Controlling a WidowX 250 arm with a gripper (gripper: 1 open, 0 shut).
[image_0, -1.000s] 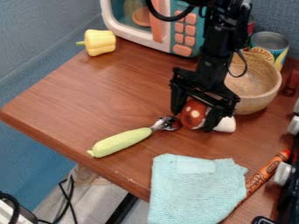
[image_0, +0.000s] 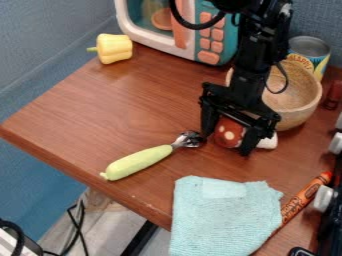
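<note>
My black gripper (image_0: 230, 138) hangs low over the right middle of the table, around a red, spotted object (image_0: 226, 133) with a white part (image_0: 266, 143) beside it, which looks like a toy mushroom. The arm hides much of it, and I cannot tell if the fingers touch it. A spoon-like tool with a pale green handle (image_0: 138, 161) lies just left of it.
A wooden bowl (image_0: 301, 98) and cans (image_0: 310, 52) stand behind the arm. A toy microwave (image_0: 154, 25) and yellow pepper (image_0: 111, 48) are at the back. A teal cloth (image_0: 221, 217) lies in front. The table's (image_0: 87, 115) left is clear.
The arm has shifted slightly right since about a second ago. The objects on the table look about the same.
</note>
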